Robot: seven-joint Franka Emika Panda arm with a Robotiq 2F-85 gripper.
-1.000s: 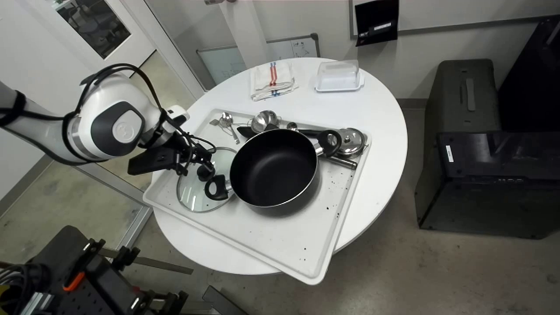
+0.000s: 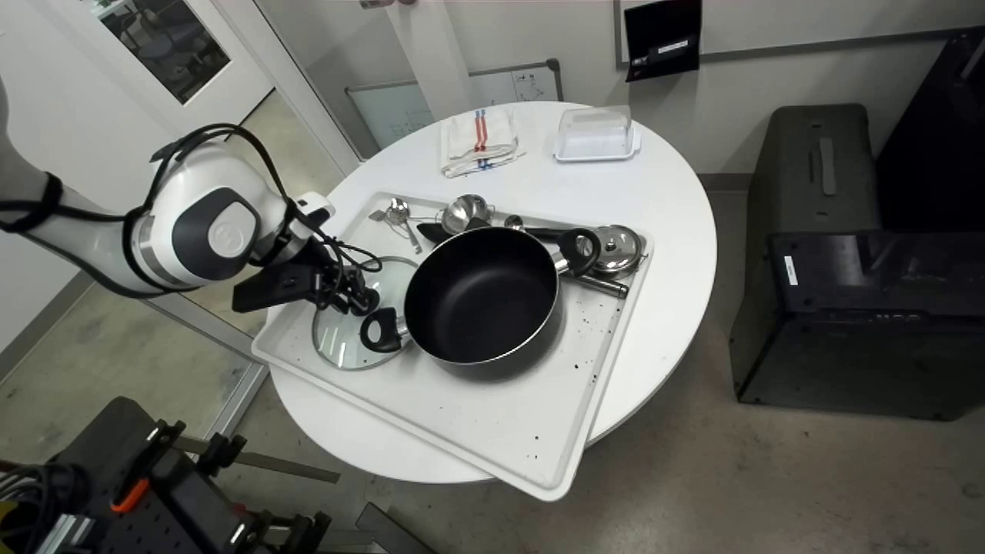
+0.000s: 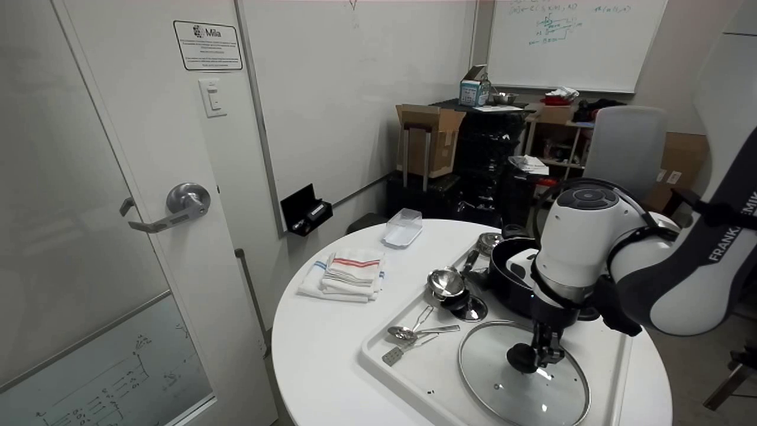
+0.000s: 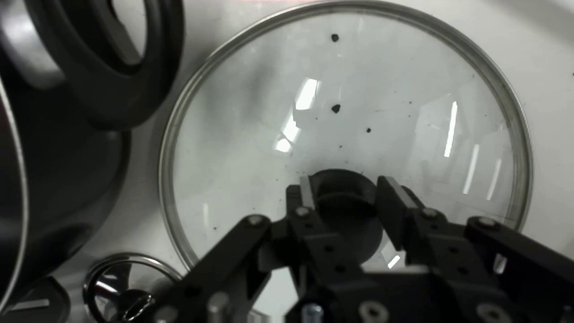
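A round glass lid (image 4: 258, 129) with a metal rim lies on the tray, left of the black pot (image 2: 485, 295) in exterior view 1. The lid's black knob (image 4: 347, 188) stands between the fingers of my gripper in the wrist view. Those fingers are part open, one on each side of the knob; whether both touch it is hard to tell. In exterior view 2 the gripper (image 3: 544, 355) points down at the knob, low over the glass. The pot is empty, and one of its loop handles (image 2: 380, 331) reaches over the lid's edge.
The white tray (image 2: 462, 425) also carries a steel bowl (image 2: 464, 212), a small pan lid (image 2: 616, 248) and several utensils (image 3: 415, 332). Folded towels (image 2: 480, 141) and a clear-topped box (image 2: 596, 134) sit at the table's far side. The tray's front is clear.
My gripper has moved slightly right and down onto the lid's knob in exterior view 1. The lid may have shifted very slightly; the pot has stayed in place.
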